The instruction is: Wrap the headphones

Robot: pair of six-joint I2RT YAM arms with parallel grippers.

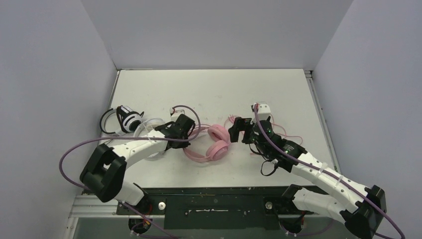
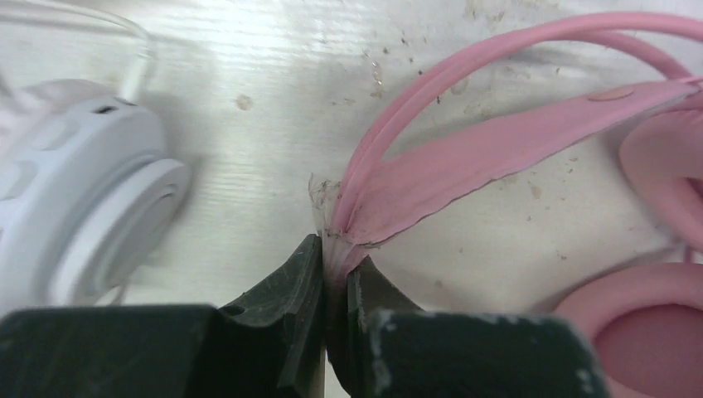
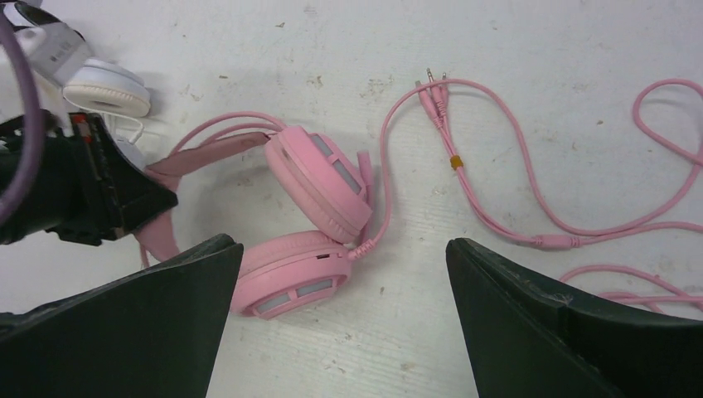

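Observation:
Pink headphones (image 1: 217,151) lie mid-table, both ear cups (image 3: 319,182) to the right of the headband. My left gripper is shut on the pink headband (image 2: 464,178), pinching it at the crown of its arc. The pink cable (image 3: 522,166) runs from the lower cup and spreads across the table's right side, its plugs (image 3: 435,95) lying loose. My right gripper stands open above the table, to the right of the cups, with empty space between its fingers. In the top view, the right arm hides part of the cable.
White headphones (image 2: 91,191) lie close on the left of my left gripper. Black-and-white headphones (image 1: 129,119) sit at the table's left edge. Clear table (image 1: 214,89) stretches along the back, with grey walls (image 1: 358,99) on the sides.

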